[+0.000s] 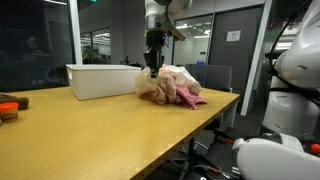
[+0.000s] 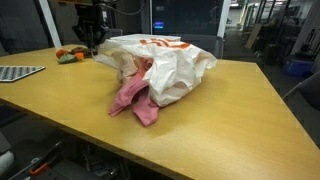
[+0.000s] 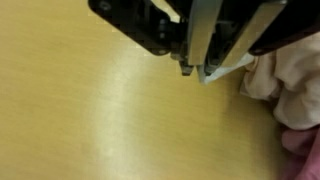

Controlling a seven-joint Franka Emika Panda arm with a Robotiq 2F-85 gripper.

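A crumpled white plastic bag with orange print lies over a pile of cloths on the table. A pink cloth hangs out of its open side, and a beige cloth shows beneath the plastic. My gripper points down at the pile's near left edge, low over the cloth. In the wrist view the fingertips are close together, beside a white edge of the bag. Whether plastic is caught between them is unclear.
A long white box stands along the table's back. Orange bowls sit at the far left. The wooden table is bare in front of the pile. A dark chair stands behind.
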